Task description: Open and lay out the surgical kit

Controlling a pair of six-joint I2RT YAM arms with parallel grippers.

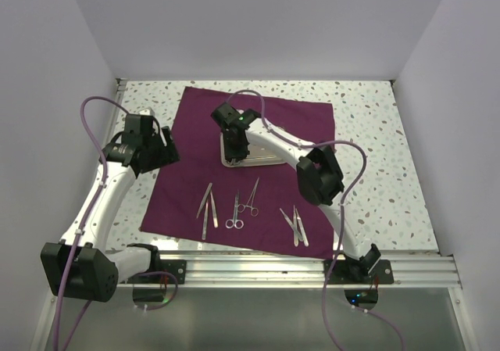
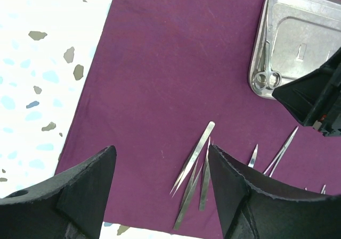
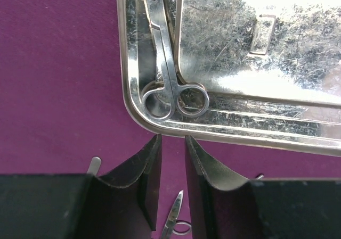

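A silver metal tray (image 1: 269, 161) rests on the purple cloth (image 1: 195, 132). Along its left side lies a pair of scissors (image 3: 166, 63), finger rings in the near left corner. My right gripper hangs over that corner, its fingers partly apart with nothing between them; the rings lie just ahead of the fingertips. In the top view this gripper hides the scissors. Off to the left, my left gripper stands open and empty, high above the cloth's left part. Tweezers (image 2: 194, 156) show beyond its right finger.
Several slim instruments (image 1: 206, 210) lie on the front left of the cloth, with scissors (image 1: 235, 214) and a clamp (image 1: 250, 198) at the middle. More instruments (image 1: 295, 227) lie front right. The cloth left of the tray is bare.
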